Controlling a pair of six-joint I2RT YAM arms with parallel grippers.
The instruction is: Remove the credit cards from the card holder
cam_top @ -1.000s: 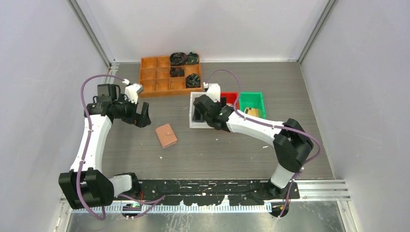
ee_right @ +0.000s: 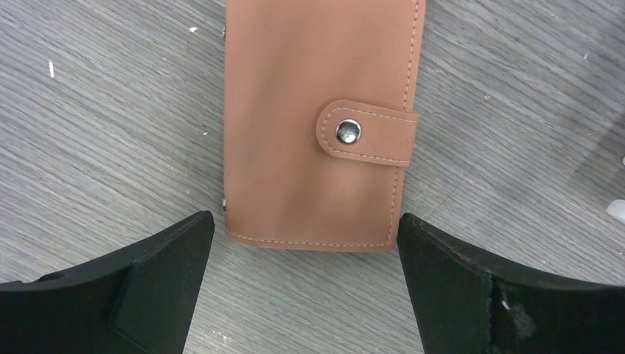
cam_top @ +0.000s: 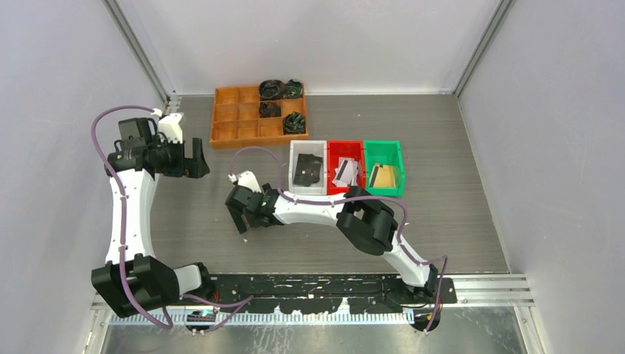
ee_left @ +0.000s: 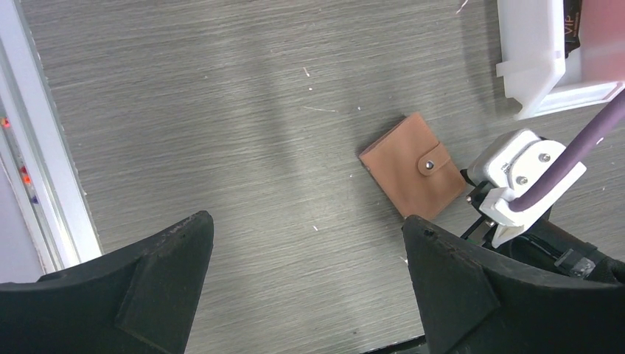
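Observation:
The closed brown card holder point(ee_right: 295, 66) lies flat on the table, its strap snapped down with a metal stud. In the left wrist view the holder point(ee_left: 405, 166) sits right of centre, partly behind the right arm. From above, the right arm hides nearly all of it. My right gripper hovers over the holder's near end, open, one finger toward each side of it. Off to the left, my left gripper point(cam_top: 195, 168) is open and empty, apart from the holder.
Three bins stand to the right: a white one point(cam_top: 292, 166) with black cards, a red one point(cam_top: 345, 143) and a green one point(cam_top: 383, 143), both with cards. An orange divided tray point(cam_top: 226, 114) holding dark coiled items is behind. Table at far right is clear.
My right gripper has swung left from the bins to above the card holder, now covering it from above. The left gripper has drawn back to the left.

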